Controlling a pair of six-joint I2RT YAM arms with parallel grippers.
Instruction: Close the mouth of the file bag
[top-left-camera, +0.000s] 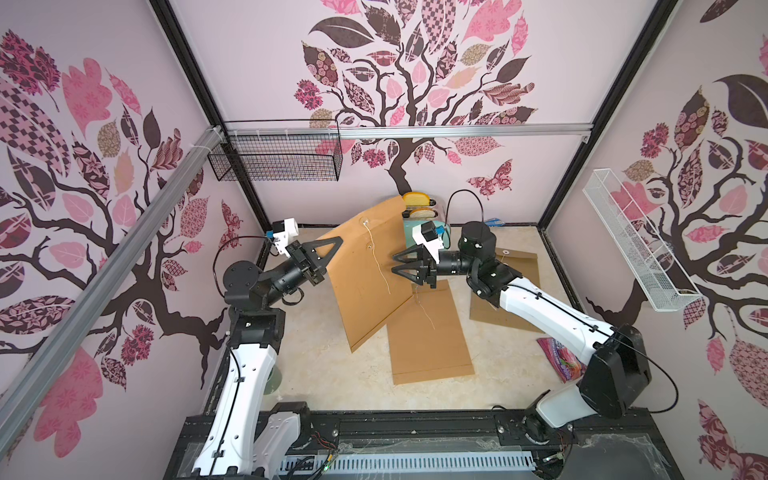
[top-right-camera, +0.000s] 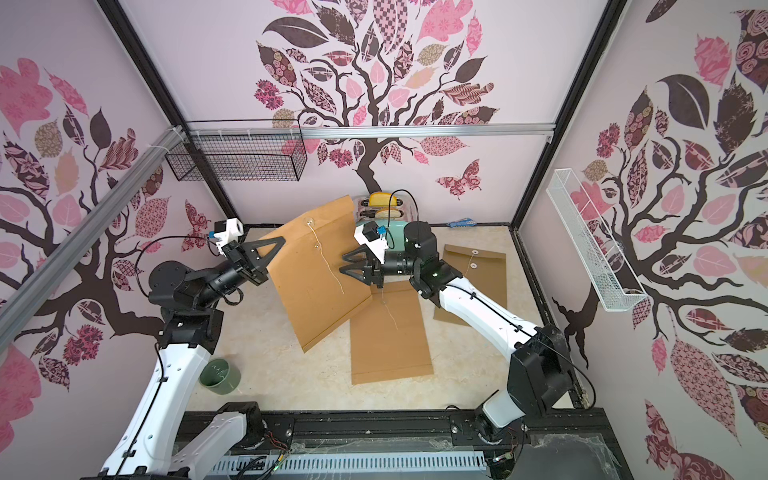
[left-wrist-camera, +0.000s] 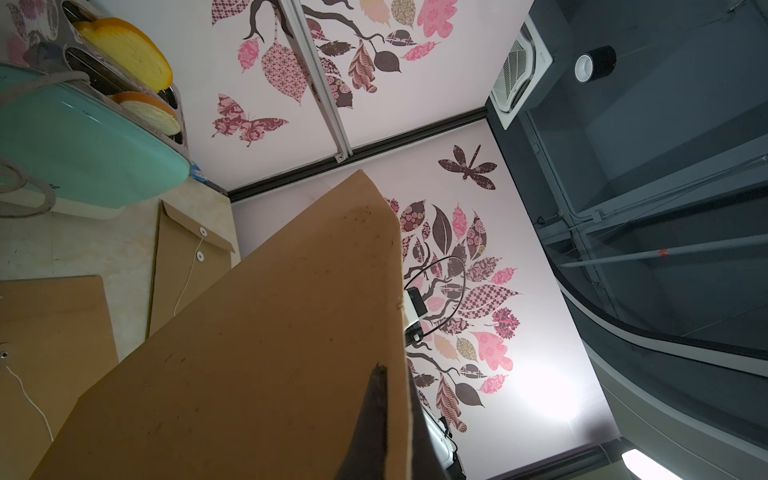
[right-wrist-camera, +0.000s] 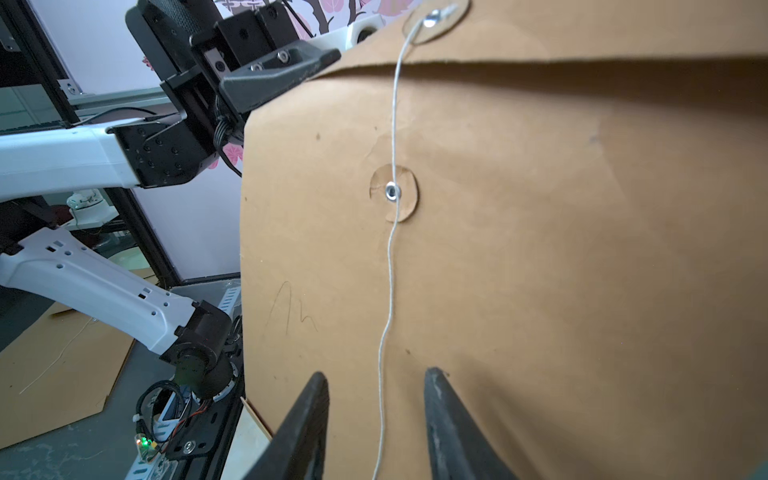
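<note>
A kraft file bag (top-left-camera: 364, 296) is held upright and tilted by my left gripper (top-left-camera: 328, 249), shut on its left edge near the top. In the right wrist view a white string (right-wrist-camera: 389, 296) hangs from the flap's button (right-wrist-camera: 436, 16) down across the lower button (right-wrist-camera: 408, 192). My right gripper faces the bag's front, fingers apart on either side of the string, holding nothing visible.
Another bag (top-left-camera: 432, 344) lies flat below, and a further one (top-right-camera: 480, 288) at the right. A mint toaster (left-wrist-camera: 96, 160) stands at the back. A green cup (top-right-camera: 220, 376) sits at the front left.
</note>
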